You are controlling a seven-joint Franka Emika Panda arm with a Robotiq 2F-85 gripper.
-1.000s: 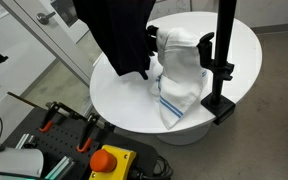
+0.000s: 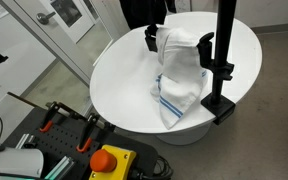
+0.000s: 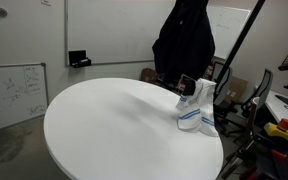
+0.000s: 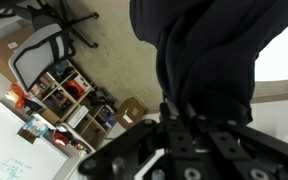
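Observation:
A black cloth [image 4: 209, 60] hangs bunched from my gripper, which is shut on it; the dark fingers blend into the fabric. In exterior view 2 the black cloth [image 3: 184, 42] hangs above the far right of the white table, beyond the towel. Only its lower part shows at the top of exterior view 1, as a dark cloth [image 2: 144, 12]. A white towel [image 2: 179, 85] with blue stripes is draped over a dark support, its lower end lying on the round table [image 2: 124, 85]. The gripper itself is hard to make out in the exterior views.
A black upright pole [image 2: 225, 45] with a clamp stands beside the towel. An orange-red button on a yellow box [image 2: 111, 163] sits at the near edge. The table's left and middle [image 3: 114, 125] are bare. Shelves and chairs stand farther off.
The black cloth has moved up and to the right in exterior view 1, from over the table's left side to behind the towel, uncovering the table's left side. The white towel stays put.

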